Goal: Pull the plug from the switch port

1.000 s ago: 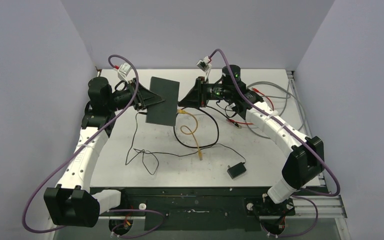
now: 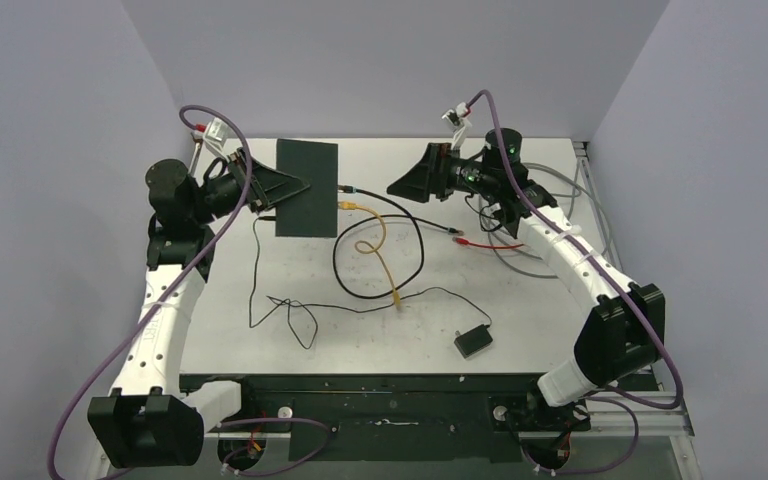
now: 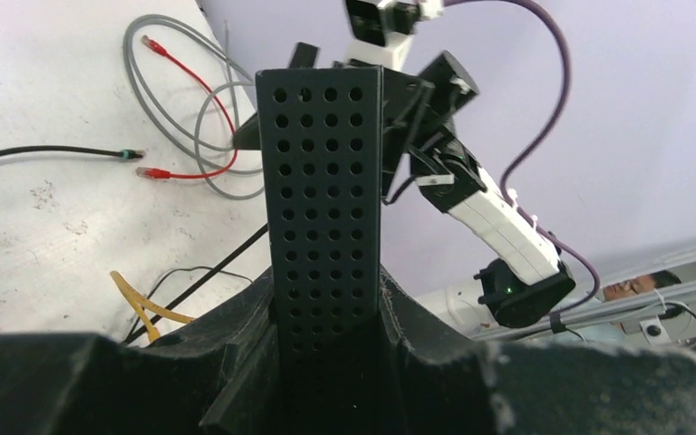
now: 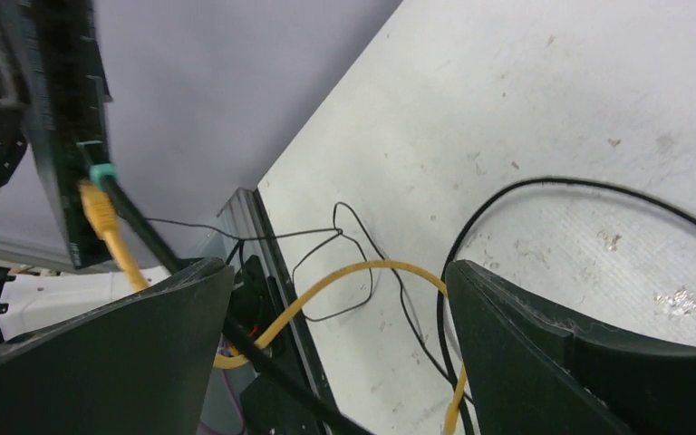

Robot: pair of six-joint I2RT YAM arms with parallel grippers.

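Note:
The dark switch box (image 2: 307, 188) is raised over the left of the table, with my left gripper (image 2: 298, 186) shut on it. In the left wrist view its perforated side (image 3: 324, 208) stands between the fingers. The black cable's green-marked plug (image 2: 347, 189) and the yellow plug (image 2: 348, 205) sit side by side at the switch's right edge. My right gripper (image 2: 396, 188) is open, to the right of these plugs and apart from them. In the right wrist view the black cable (image 4: 299, 390) and yellow cable run past its left finger (image 4: 145, 353); neither is gripped.
A thin black cord (image 2: 253, 290) leads from the switch to a power adapter (image 2: 473, 341) at front right. The black cable's free end (image 2: 452, 230) lies near a red plug (image 2: 462, 241). Grey cable (image 2: 600, 215) is coiled at the right. The table's front middle is mostly clear.
The switch and left gripper have moved left. My right gripper has backed off rightward from the switch's edge and its fingers have opened wider. The black and yellow cables have shifted.

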